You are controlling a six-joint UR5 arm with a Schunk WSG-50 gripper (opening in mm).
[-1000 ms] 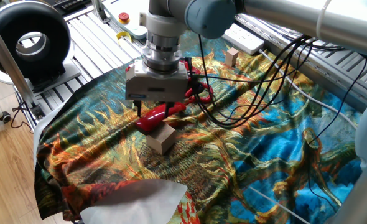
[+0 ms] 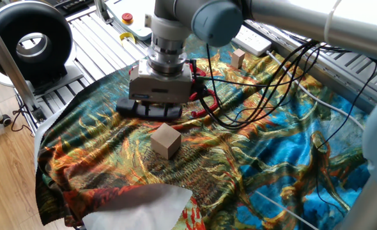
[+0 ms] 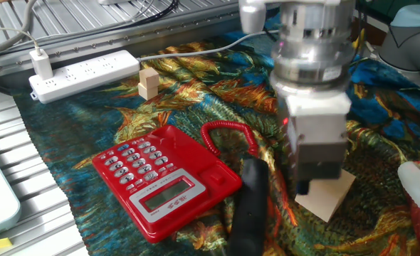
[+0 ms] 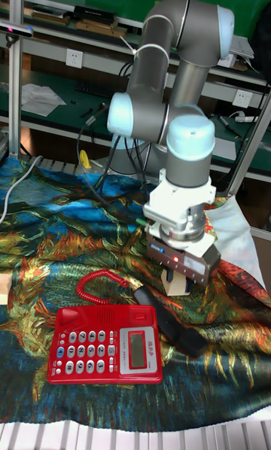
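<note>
A red desk phone base (image 3: 167, 174) rests on the patterned cloth, keypad up. Its handset (image 3: 250, 206), black side showing, lies beside the base and is joined to it by a coiled red cord (image 4: 100, 285). My gripper (image 4: 180, 288) points down next to the handset, close to a wooden cube (image 2: 166, 141). Its fingers look apart, so it appears open, and no grip on the handset shows. In exterior view 1 the handset (image 2: 149, 110) stretches dark across the finger area, so the fingertips are hard to make out there.
Two small wooden blocks (image 3: 148, 84) are stacked near a white power strip (image 3: 85, 75). Black cables (image 2: 259, 105) loop from the wrist over the cloth. A white folded piece of cloth (image 2: 140, 207) lies at the front edge. Blue cloth to the right is clear.
One second ago the handset showed its red side, tilted between the fingers. It dropped and turned, and now shows its black side, lying more across the view. The gripper has barely moved.
</note>
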